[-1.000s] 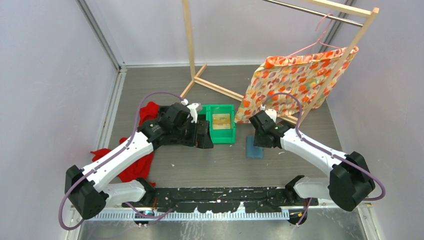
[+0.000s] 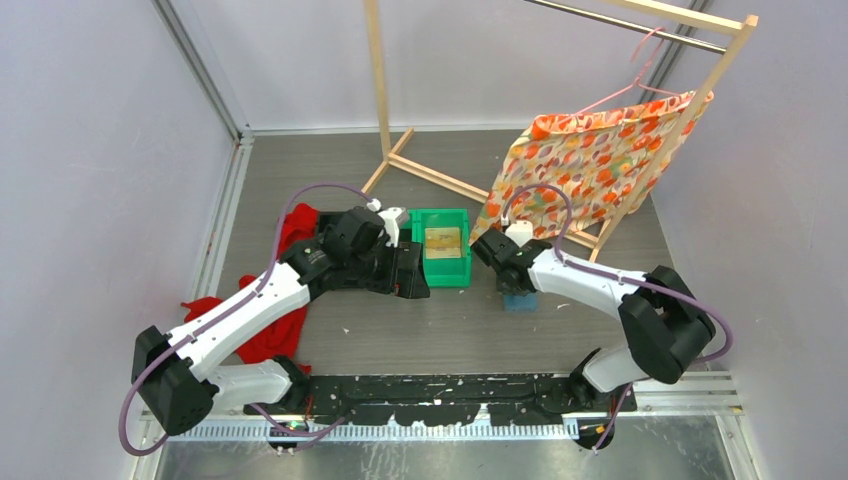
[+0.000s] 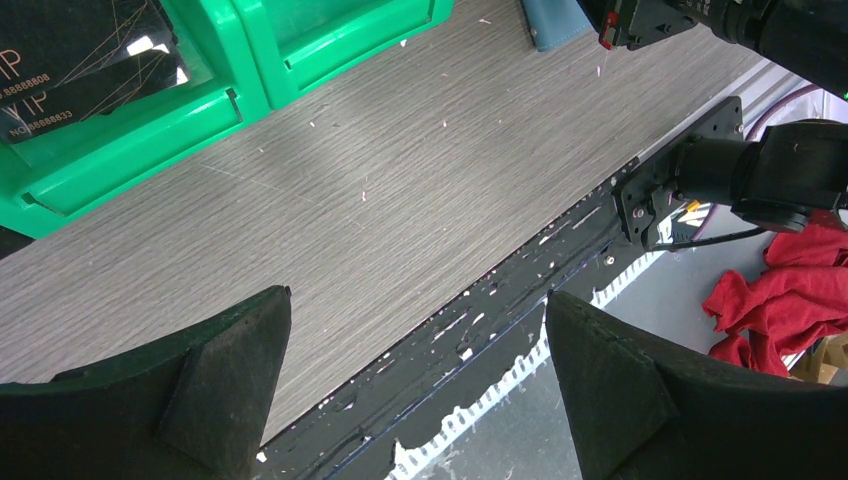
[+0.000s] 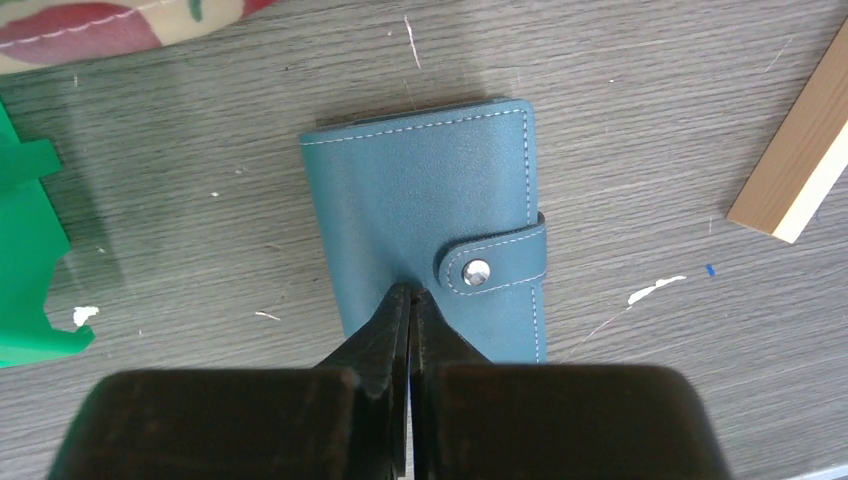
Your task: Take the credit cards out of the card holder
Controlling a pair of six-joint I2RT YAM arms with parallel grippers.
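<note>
A blue card holder (image 4: 420, 190) lies flat on the grey floor, its snap strap fastened with a metal button. My right gripper is shut with nothing between its fingers. Its tips sit over the holder's face, just left of the button; whether they touch it I cannot tell. From above, the arm hides all but the near end of the holder (image 2: 520, 302). My left gripper stands wide open and empty over bare floor near the green box. No cards show from the holder.
A green two-part box (image 2: 457, 280) stands left of the holder, with black VIP cards (image 3: 90, 85) in one compartment. Patterned cloth (image 2: 590, 160) hangs on a wooden rack behind. Red cloth (image 2: 290, 325) lies at the left. Floor in front is clear.
My right gripper has gone from slightly open to shut and moved left over the holder. Its fingers missed the card holder as they closed and caught no part of it. The left arm has barely moved.
</note>
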